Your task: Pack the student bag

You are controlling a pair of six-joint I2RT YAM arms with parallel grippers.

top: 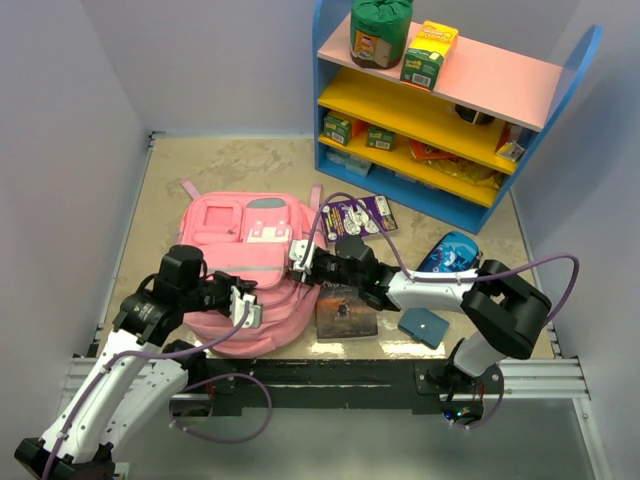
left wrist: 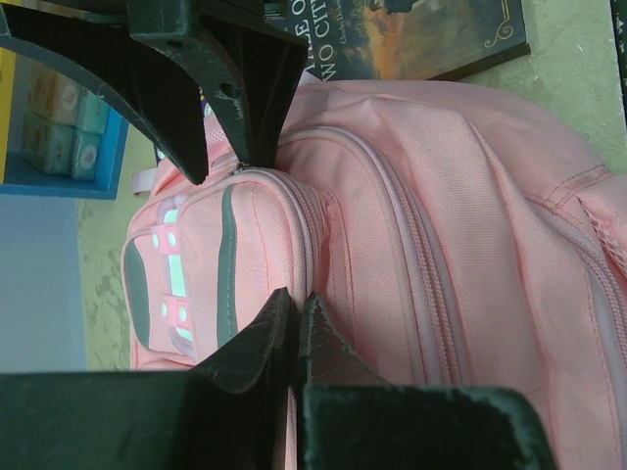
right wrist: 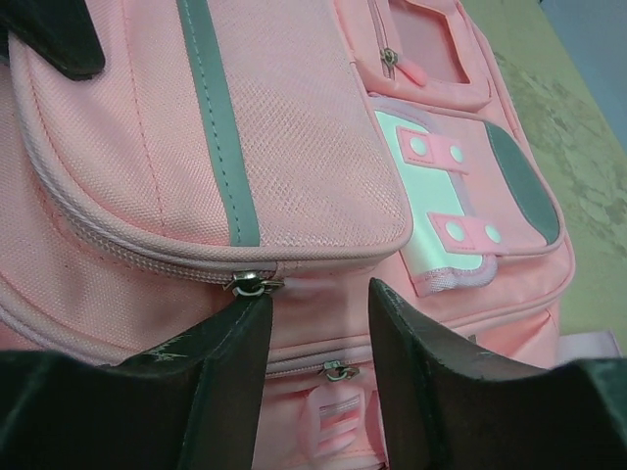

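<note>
A pink backpack (top: 235,240) lies flat on the floor, front pocket up. In the left wrist view my left gripper is shut on the pink fabric at the front pocket's rim (left wrist: 294,230). From the bag's right side my right gripper reaches in, its fingers apart. A metal zipper slider (right wrist: 253,284) sits by its left fingertip, and a pink pull tab (right wrist: 309,284) extends into the gap between the fingers, not visibly clamped. The pocket's zipper looks closed where it shows. Another zipper slider (right wrist: 339,371) lies lower down.
Right of the bag lie a dark book (top: 346,312), a purple pack (top: 358,218), a blue pencil case (top: 450,255) and a teal notebook (top: 423,327). A colourful shelf (top: 420,108) stands behind them. Bare floor (top: 160,180) shows at the back left.
</note>
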